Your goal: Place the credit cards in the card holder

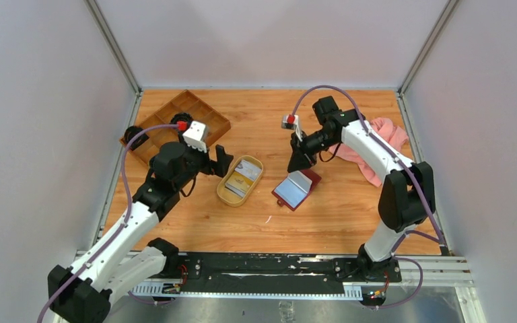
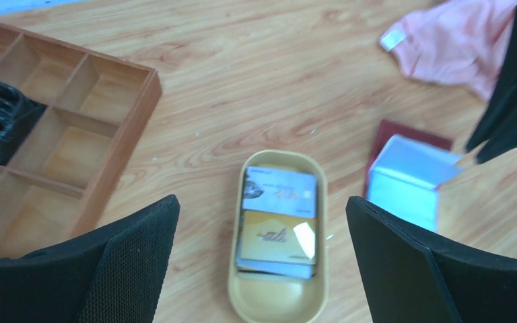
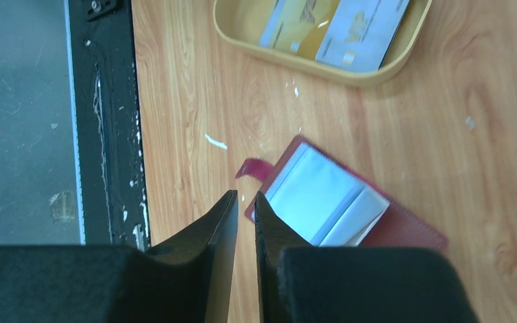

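The maroon card holder (image 1: 292, 191) lies open right of centre, pale sleeves showing, one flap raised. Left of it, an oval beige tray (image 2: 277, 297) holds several cards (image 1: 244, 176), blue, white and gold. My left gripper (image 1: 219, 160) stands open and empty, raised just left of the tray; both fingers frame it in the left wrist view. My right gripper (image 1: 299, 160) hangs above the holder's far side; in the right wrist view its fingertips (image 3: 225, 202) are close together over the holder, with no card visible between them.
A wooden compartment box (image 1: 204, 114) with black coils sits at the back left. A pink cloth (image 1: 387, 138) lies at the back right. The table's front and middle back are clear.
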